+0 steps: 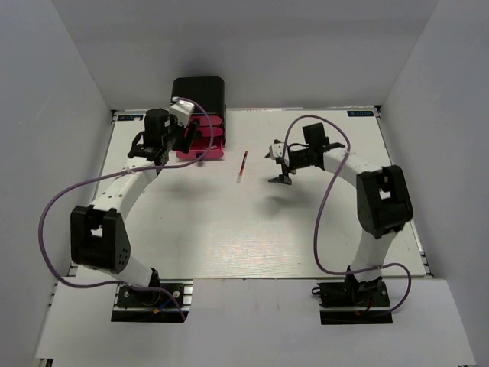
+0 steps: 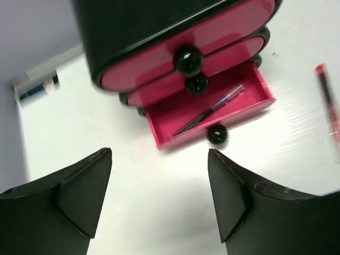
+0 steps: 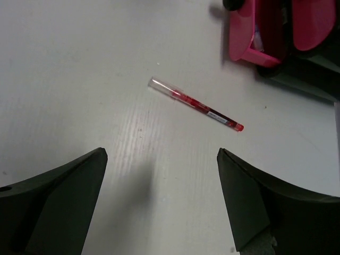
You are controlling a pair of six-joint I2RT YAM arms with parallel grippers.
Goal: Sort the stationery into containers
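Note:
A black and pink drawer box (image 1: 198, 95) stands at the back left, its lowest drawer (image 2: 239, 110) pulled out with a dark pen (image 2: 204, 114) inside. A red pen (image 3: 196, 105) with a clear end lies on the table to the box's right. My left gripper stands open and empty above the front of the box. My right gripper is open and empty, to the right of the red pen over the table.
The white table (image 1: 237, 229) is clear in the middle and front. Grey walls rise at the back and both sides.

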